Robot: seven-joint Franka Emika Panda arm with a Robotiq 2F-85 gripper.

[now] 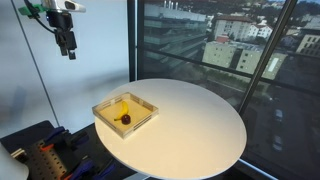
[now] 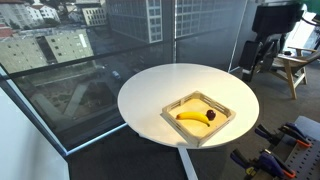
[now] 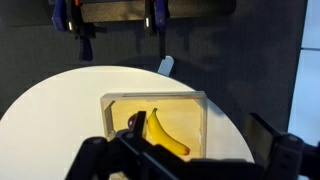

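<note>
A shallow wooden box (image 1: pixel 141 125) sits on the round white table, near its edge. Inside it lie a yellow banana (image 2: pixel 192 117) and a small dark red fruit (image 2: pixel 210 115), close beside one another. Exterior view 1 has my gripper (image 1: pixel 70 55) high at the upper left, well clear of the table and box. From the wrist, the box (image 3: pixel 205 125) is below, with the banana (image 3: pixel 165 137) inside and the fruit (image 3: pixel 132 120) partly hidden by a finger. My fingers (image 3: pixel 265 137) stand wide apart; nothing shows held between them.
Most of the white tabletop (image 1: pixel 190 120) is bare. Beside the table is a dark stand with a perforated board (image 1: pixel 45 160) and blue-handled clamps (image 1: pixel 82 168). Large windows rise behind the table.
</note>
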